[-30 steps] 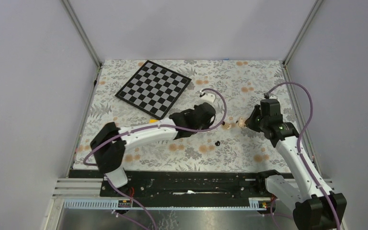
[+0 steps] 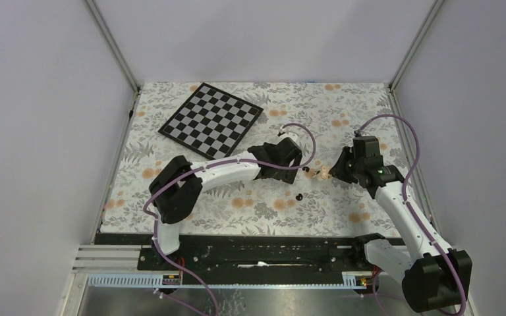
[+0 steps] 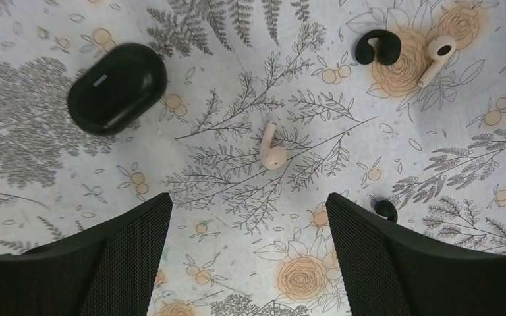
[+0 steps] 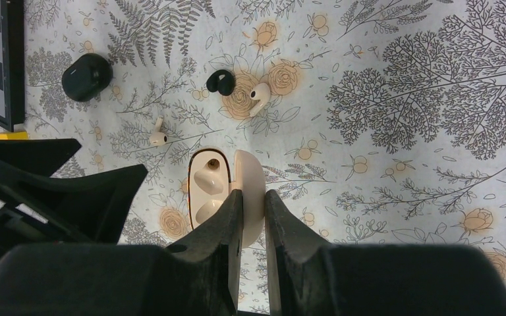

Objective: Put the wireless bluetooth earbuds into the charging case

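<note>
In the right wrist view, the pale pink charging case [image 4: 209, 187] is open, its two earbud wells empty. My right gripper is shut on the case's upright lid [image 4: 253, 172]. A pale earbud [image 3: 274, 156] lies on the cloth in the left wrist view, ahead of my left gripper, whose fingers are wide apart with nothing between them. Farther right lies the second pale earbud [image 3: 440, 49], near a black curved earbud [image 3: 387, 46]. From above, my left gripper [image 2: 293, 176] hides the nearer earbud; the case [image 2: 324, 172] is just to the right.
A closed black case [image 3: 118, 89] rests left of the nearer earbud. Another small black piece [image 2: 299, 197] lies toward the front. The chessboard [image 2: 212, 120] takes up the back left, a yellow object [image 4: 6, 135] by its corner. Patterned cloth [image 2: 316, 217] is bare in front.
My left gripper has moved right and a little toward the front, nearer the case. Over the last second, my right gripper has shifted slightly left with the case.
</note>
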